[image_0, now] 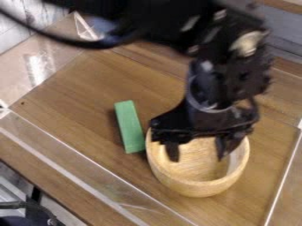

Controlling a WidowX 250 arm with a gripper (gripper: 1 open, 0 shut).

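My black gripper (pixel 199 146) hangs over the wooden bowl (pixel 195 181), its fingers reaching down into the bowl's upper part and hiding much of the inside. The fingers stand apart, and I see nothing between them. Just left of the bowl, a green block (pixel 129 126) lies on the wooden table.
The table (pixel 77 93) is otherwise clear to the left, inside transparent edge strips. The arm fills the top middle and hides what stands behind the bowl. A pale wall and a wooden ledge run along the upper right.
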